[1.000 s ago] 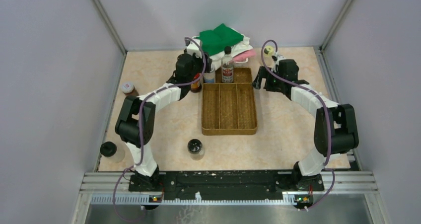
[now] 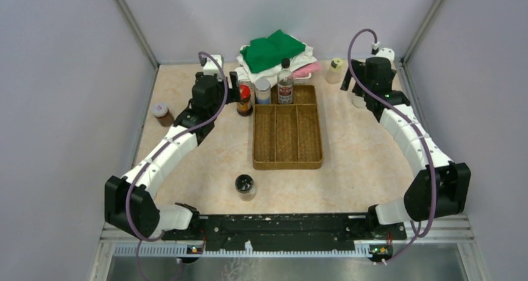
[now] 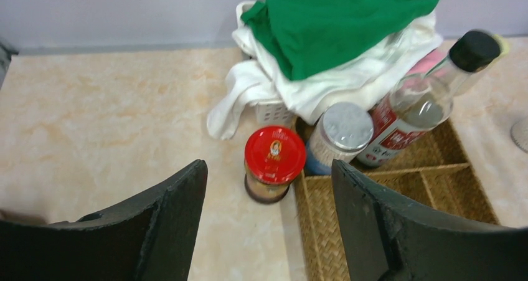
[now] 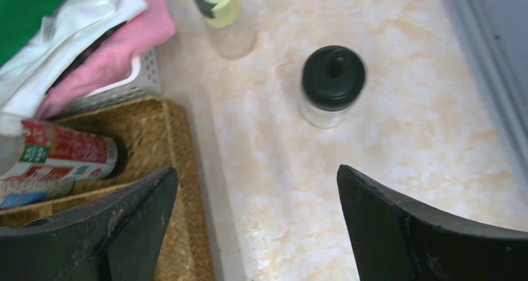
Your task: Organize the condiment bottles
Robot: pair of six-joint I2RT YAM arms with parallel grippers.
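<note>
In the wicker organizer's [image 2: 286, 166] back section stand a silver-lidded jar [image 3: 342, 131] and a tall bottle [image 3: 392, 134]. A red-lidded jar [image 3: 274, 162] stands just left of the organizer; my left gripper hangs open above that side, nothing held. My right gripper is open, right of the organizer, over bare table near a black-lidded jar [image 4: 333, 81] and a yellow-topped bottle [image 4: 221, 16]. A brown jar [image 2: 163, 116] stands at far left and another dark-lidded jar [image 2: 245, 187] at the front. The organizer's three front compartments are empty.
A basket [image 4: 143, 75] piled with green, white and pink cloths [image 2: 274, 50] stands behind the organizer against the back wall. The table is otherwise clear at front right and around the right of the organizer.
My left gripper has pulled back leftward from over the jars by the organizer. My right gripper has risen and moved rightward, away from the organizer.
</note>
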